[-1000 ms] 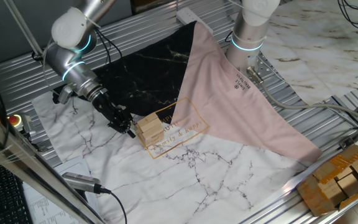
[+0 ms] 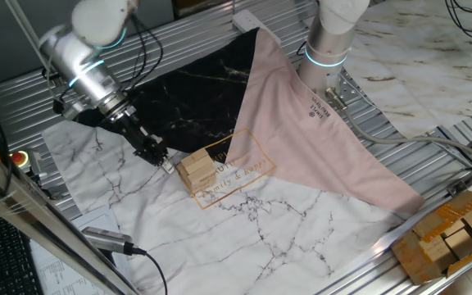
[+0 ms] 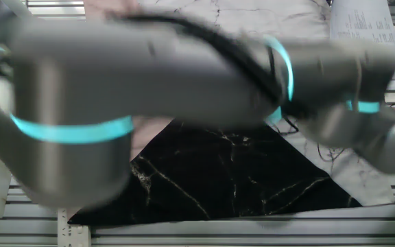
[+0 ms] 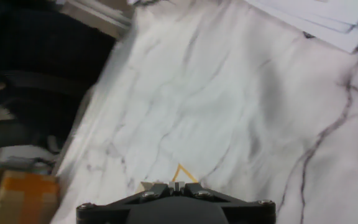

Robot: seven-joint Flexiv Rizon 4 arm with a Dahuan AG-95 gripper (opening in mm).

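Observation:
A stack of pale wooden blocks (image 2: 196, 170) stands on the cloth, beside the gold-printed frame. Just left of it, my gripper (image 2: 167, 165) points down toward the cloth, apart from the blocks, with a pale patch at its tip. At the bottom of the wrist view the black fingers of the gripper meet in the middle. They look shut, and nothing shows between them. A small beige corner shows at their left, probably part of the stack. The arm blocks the stack from exterior view 2.
The cloth (image 2: 293, 229) has white marble, black and pink areas, and its front part is clear. At the right, a cardboard box (image 2: 420, 259) holds several wooden blocks. My own arm's base (image 2: 326, 61) stands behind; a cabled device (image 2: 107, 240) lies front left.
The arm has shifted and turned slightly, drawing the gripper a little to the left and away from the stack. The blocks have not moved.

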